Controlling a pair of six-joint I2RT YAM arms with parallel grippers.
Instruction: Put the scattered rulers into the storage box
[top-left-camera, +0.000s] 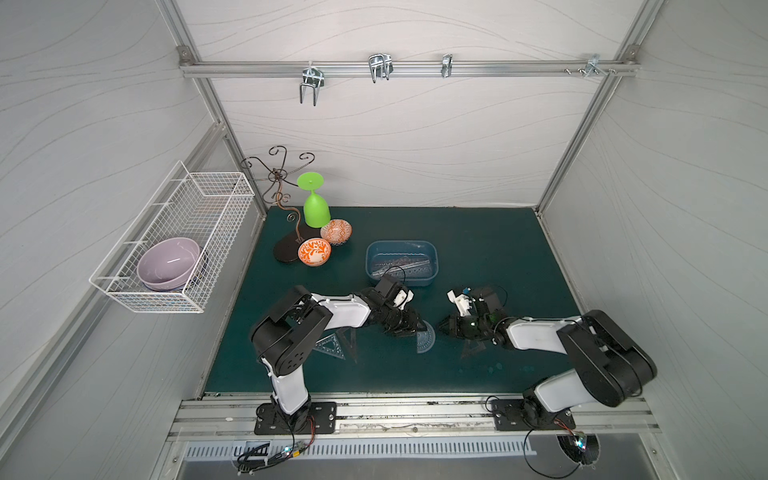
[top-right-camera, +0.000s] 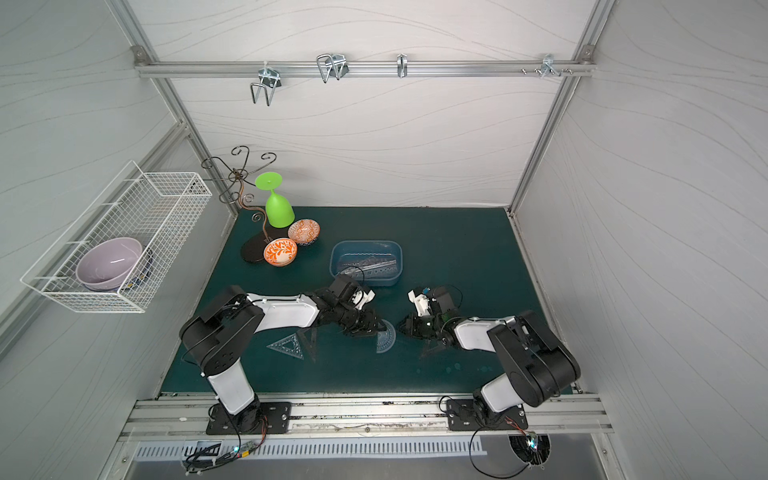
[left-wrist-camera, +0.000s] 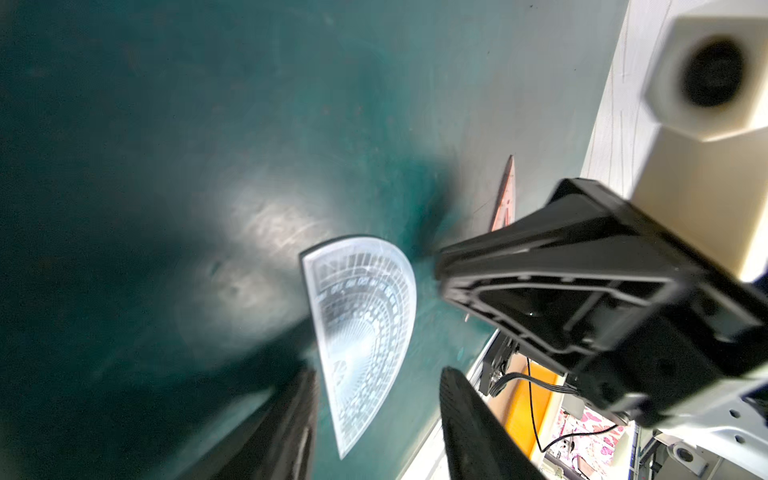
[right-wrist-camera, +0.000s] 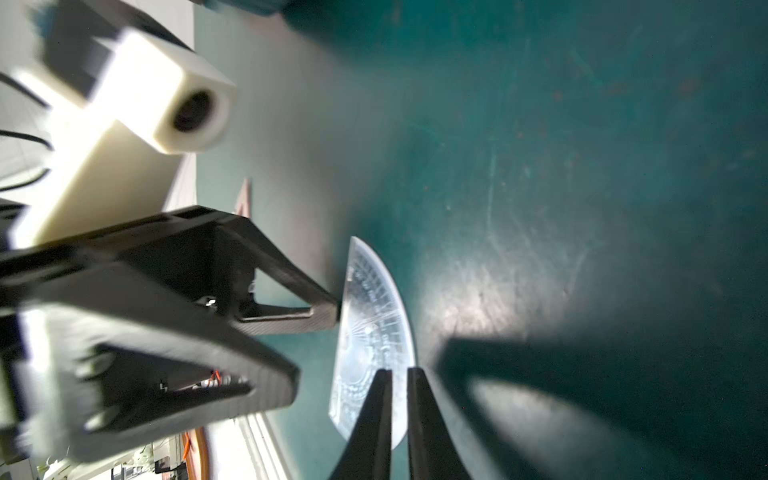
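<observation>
A clear half-round protractor (top-left-camera: 425, 337) lies on the green table between the two grippers. In the left wrist view the protractor (left-wrist-camera: 360, 336) shows just past my left gripper, whose fingers are well apart. Seen from the right wrist, a left fingertip (right-wrist-camera: 320, 312) is at the protractor's straight edge; contact is hard to tell. My right gripper is narrowly open at the curved side, no firm hold visible. Clear triangle rulers lie left (top-left-camera: 329, 346) and under the right arm (top-left-camera: 473, 348). Behind the arms stands the blue storage box (top-left-camera: 412, 282), with clear rulers inside.
Two orange patterned bowls (top-left-camera: 314, 252), a green goblet (top-left-camera: 317, 209) and a metal stand (top-left-camera: 281, 192) occupy the back left. A white wire basket (top-left-camera: 196, 297) with a purple bowl hangs on the left wall. The back right table is clear.
</observation>
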